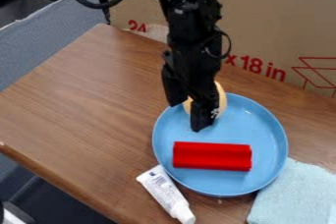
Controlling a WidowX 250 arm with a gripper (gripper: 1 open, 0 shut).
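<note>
My black gripper (pixel 188 112) hangs open over the back left part of a blue plate (pixel 262 144), with a pale yellow rounded object (pixel 215 101) just behind its fingers, largely hidden by them. Whether the fingers touch that object I cannot tell. A red block (pixel 211 155) lies across the front half of the plate.
A white tube (pixel 167 195) lies at the front left of the plate, and a light blue cloth (pixel 296 194) at the front right. A cardboard box (pixel 276 27) stands behind. The wooden table (pixel 79 110) is clear on the left.
</note>
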